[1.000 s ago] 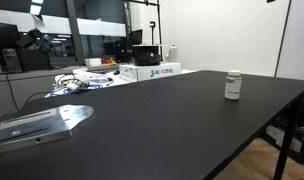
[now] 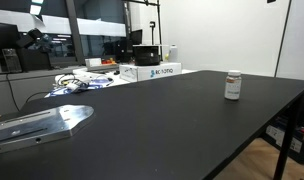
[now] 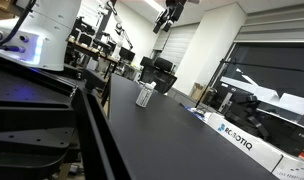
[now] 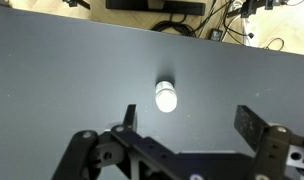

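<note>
A small white-lidded bottle (image 2: 233, 86) stands upright on the dark table (image 2: 152, 118), toward its right side in exterior view 1. In exterior view 2 the same bottle (image 3: 145, 95) is near the table's left side. Seen from above in the wrist view, the bottle (image 4: 166, 97) lies beyond my gripper, left of the middle of the gap. My fingers are spread wide, with nothing held between them. The gripper is well above the table and clear of the bottle.
A silver metal plate (image 2: 37, 128) is at the near left in exterior view 1. White boxes (image 2: 150, 72) line the back. Cables (image 4: 227, 22) run beyond the table edge in the wrist view. Around the bottle the tabletop is bare.
</note>
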